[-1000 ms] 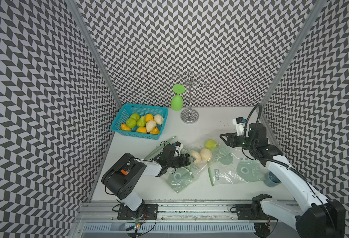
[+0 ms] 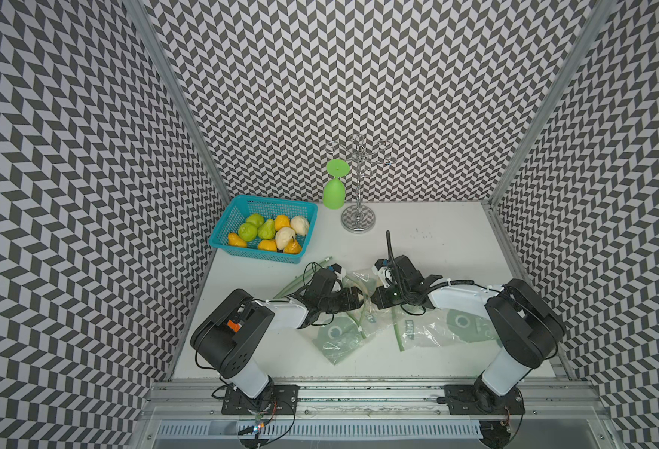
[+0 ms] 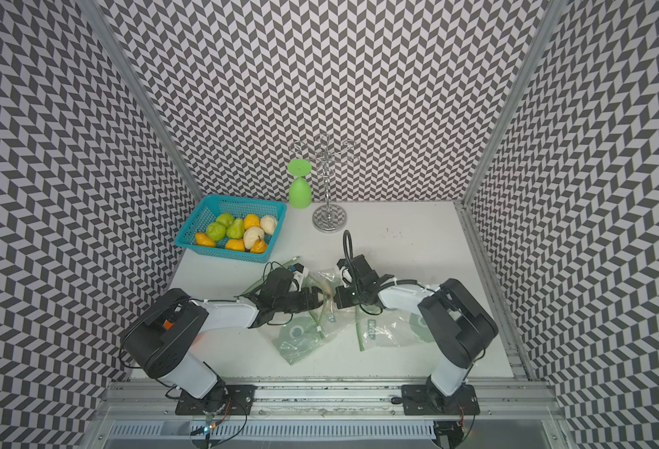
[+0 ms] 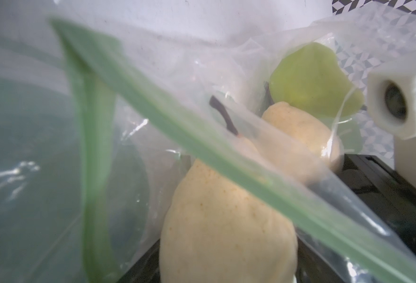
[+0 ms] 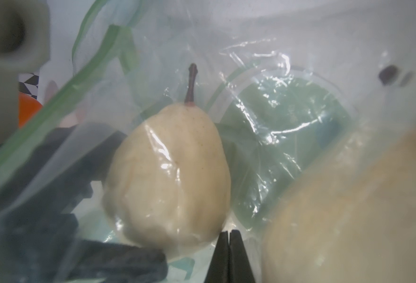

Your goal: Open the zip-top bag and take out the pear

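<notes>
Clear film of the zip top bag lies beneath both arms at mid-table, its green zip strip running across the left wrist view. A pale pear sits between the spread fingers of my left gripper, which is open. Behind it, inside clear film, are another pale pear and a green pear. My right gripper is shut, facing the left one from the right. Just past its tips, a pale pear shows through film; no fruit is between its fingers.
A teal basket of pears and yellow fruit stands at the back left. A chrome rack with a green goblet stands behind the bags. More clear bag film lies at right. The back right of the table is clear.
My right arm has swung in leftward from the right side, bringing its gripper over the pears and close to the left gripper. The left arm has hardly moved.
</notes>
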